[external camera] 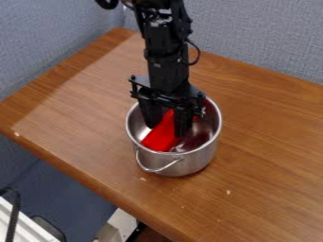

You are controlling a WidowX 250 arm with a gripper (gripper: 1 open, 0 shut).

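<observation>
A steel pot (190, 161) with a wire handle stands on the wooden table. My black gripper (168, 118) reaches down into it from above, shut on a red object (159, 138) that lies inside the pot. The fingertips are partly hidden by the pot and the object. Something dark red or shadowed sits at the pot's right side, too unclear to tell.
Bare table (265, 180) surrounds the pot on the right and at the back left. Grey padded walls border the back and left. The table's near left edge drops to a dark floor with white and black items.
</observation>
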